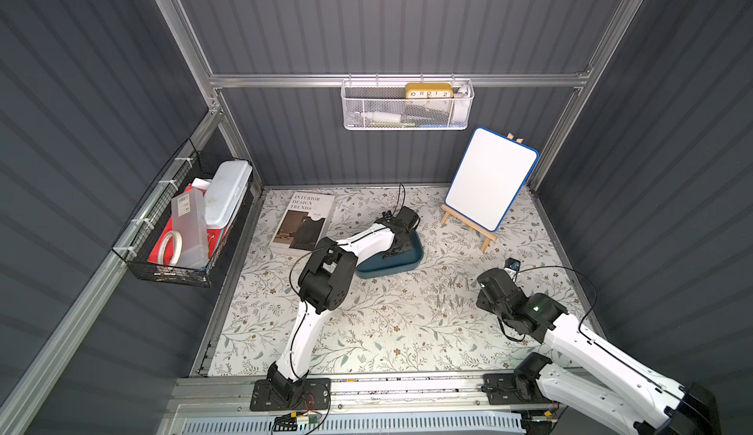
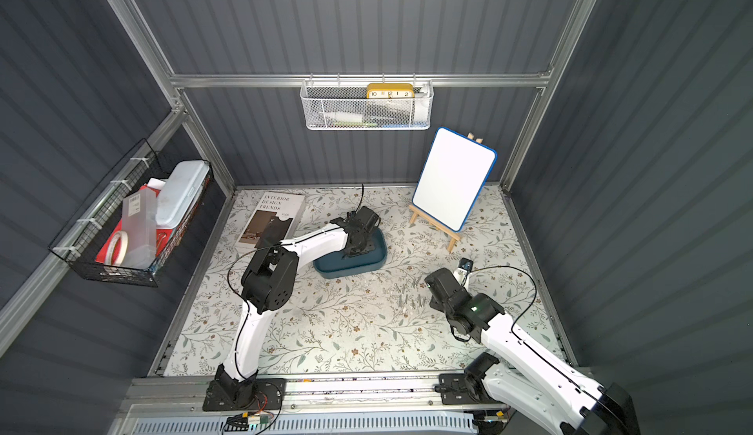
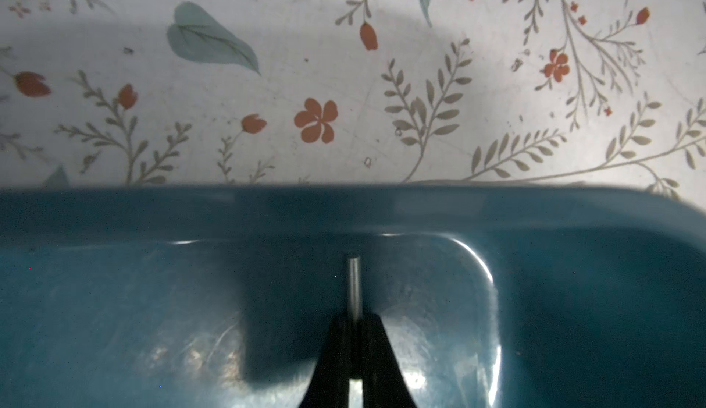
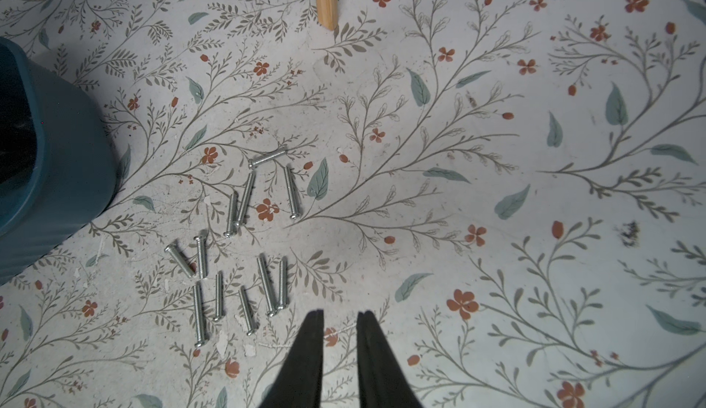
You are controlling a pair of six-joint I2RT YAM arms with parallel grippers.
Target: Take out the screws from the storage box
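The teal storage box (image 1: 376,270) sits at the middle back of the table, my left gripper down inside it. In the left wrist view a single silver screw (image 3: 354,275) lies at the tips of my left gripper; whether the fingers grip it cannot be told. Several screws (image 4: 264,283) lie loose on the table right of the box. My right gripper is held above the table near those screws, its fingers a little apart with nothing visible between them.
A book (image 1: 294,219) lies left of the box. A whiteboard on a wooden easel (image 1: 486,180) stands at the back right. Wire baskets hang on the back and left walls. The front middle of the table is clear.
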